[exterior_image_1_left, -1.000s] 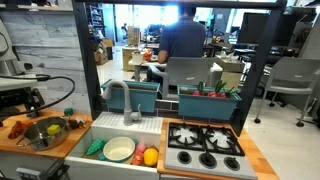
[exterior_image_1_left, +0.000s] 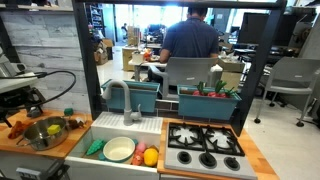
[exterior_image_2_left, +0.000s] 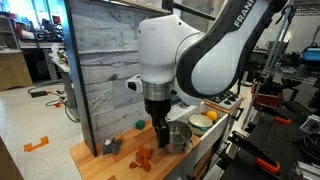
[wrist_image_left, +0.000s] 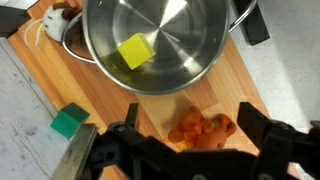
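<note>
In the wrist view an orange toy (wrist_image_left: 200, 132), irregular in shape, lies on the wooden counter between and beyond my fingertips. My gripper is open over it, with nothing held. Just past the toy stands a steel pot (wrist_image_left: 165, 45) with a yellow block (wrist_image_left: 136, 51) inside. A green block (wrist_image_left: 70, 120) rests on the wood to the left. From the side, my gripper (exterior_image_2_left: 160, 138) hangs close beside the pot (exterior_image_2_left: 180, 138), and the orange toy (exterior_image_2_left: 143, 158) is on the counter near it.
A sink basin (exterior_image_1_left: 98, 132) holding a pale bowl (exterior_image_1_left: 119, 149) and several colored toy foods lies right of the pot. Further right is a black-grated stove (exterior_image_1_left: 205, 140). The faucet (exterior_image_1_left: 118, 90) rises behind the sink. A grey wall panel (exterior_image_2_left: 110, 70) stands behind the wooden counter.
In exterior view 1 the arm has come down slightly near the pot. The pot and the things on the counter look unmoved.
</note>
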